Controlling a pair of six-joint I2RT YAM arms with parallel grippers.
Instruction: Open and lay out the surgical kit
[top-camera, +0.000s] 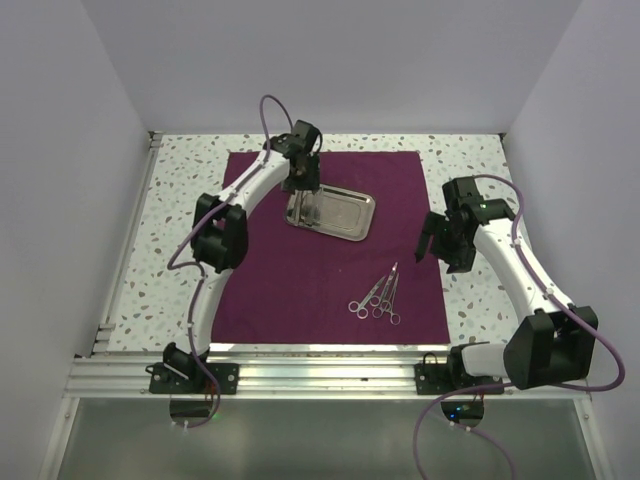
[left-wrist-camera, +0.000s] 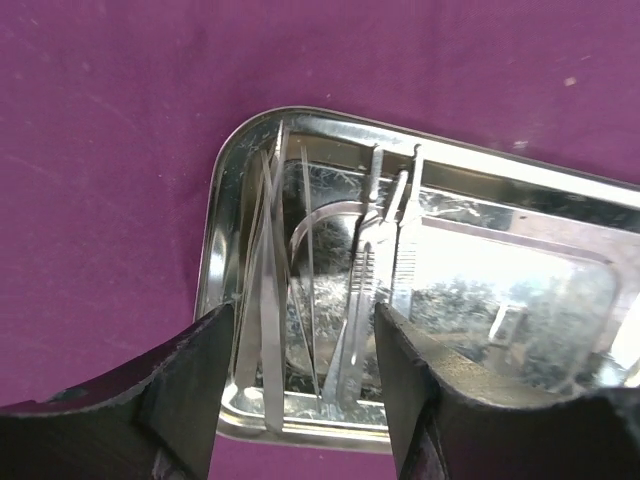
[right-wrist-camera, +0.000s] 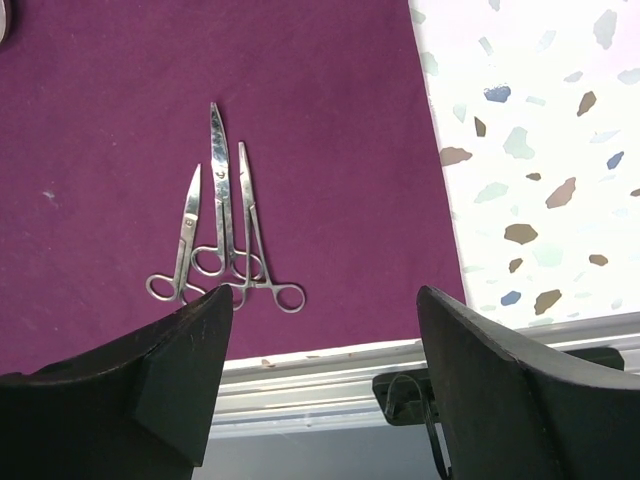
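Observation:
The metal tray (top-camera: 345, 232) lies on the purple cloth toward the back, holding several slim instruments at its left end. Those include tweezers (left-wrist-camera: 270, 310) along the left wall and scalpel handles (left-wrist-camera: 405, 250) farther right. Over that end hangs my left gripper, open, its fingers apart with nothing held. Toward the front right of the cloth lie three ring-handled tools: short scissors (right-wrist-camera: 187, 235), longer scissors (right-wrist-camera: 222, 190) and a slimmer clamp (right-wrist-camera: 250, 220). My right gripper is parted and empty, hovering by the cloth's right edge.
The purple cloth (top-camera: 290, 290) is bare at front left and centre. Speckled tabletop (right-wrist-camera: 545, 170) borders it on the right. A metal rail (top-camera: 330, 370) runs along the front edge.

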